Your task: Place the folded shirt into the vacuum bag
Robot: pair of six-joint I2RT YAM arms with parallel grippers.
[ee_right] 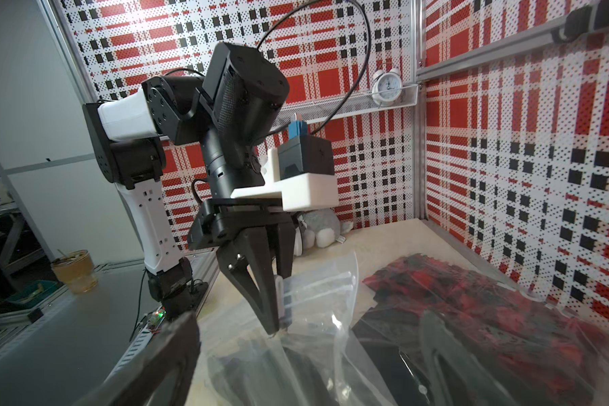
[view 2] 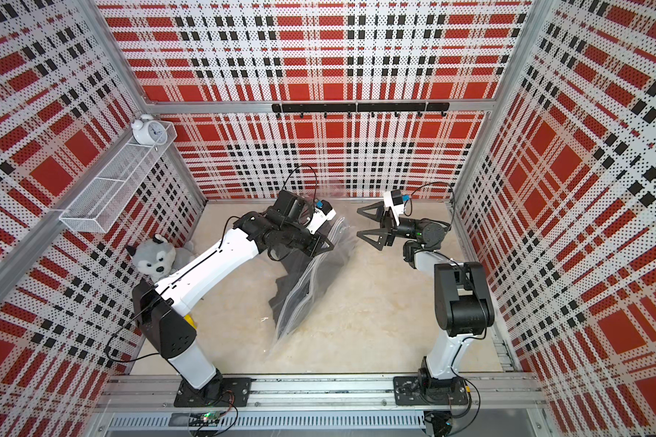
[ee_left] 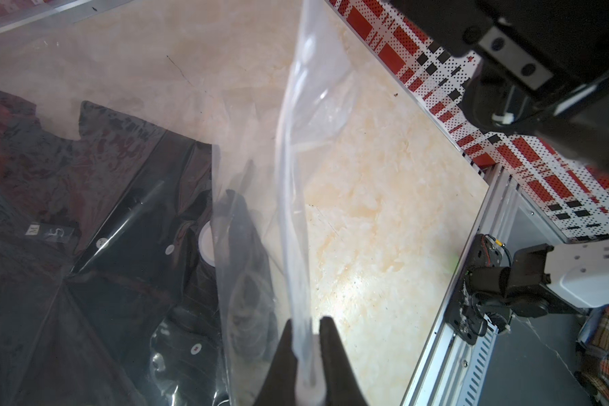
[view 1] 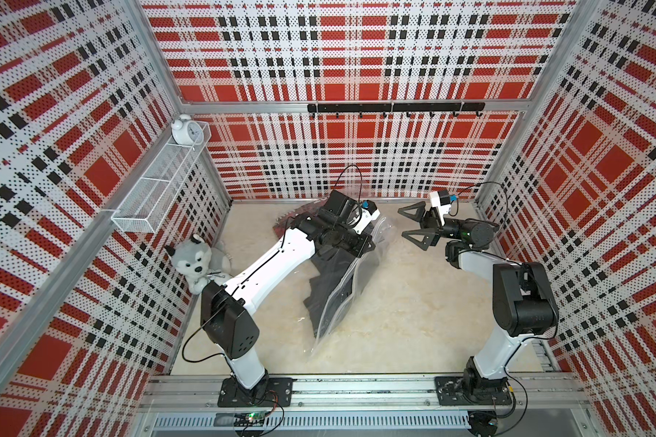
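The clear vacuum bag (view 1: 340, 295) lies mid-table, its edge strip raised by my left gripper (view 1: 364, 252), which is shut on it. In the left wrist view the bag's edge (ee_left: 289, 169) runs down between the blurred fingers. A dark grey garment (ee_left: 101, 223) with light buttons shows through clear plastic; red-and-black cloth (ee_right: 446, 287) shows under plastic farther back. Whether these are one shirt I cannot tell. My right gripper (view 1: 403, 222) stands open to the right of the raised edge, apart from it, its fingers pointing left with nothing between them.
A grey-and-white plush husky (view 1: 194, 260) sits at the left wall. A white wire shelf (view 1: 153, 191) with an alarm clock (view 1: 187, 132) hangs above it. Part of a yellow object (view 2: 189, 320) shows beside the left arm. The table's right front is clear.
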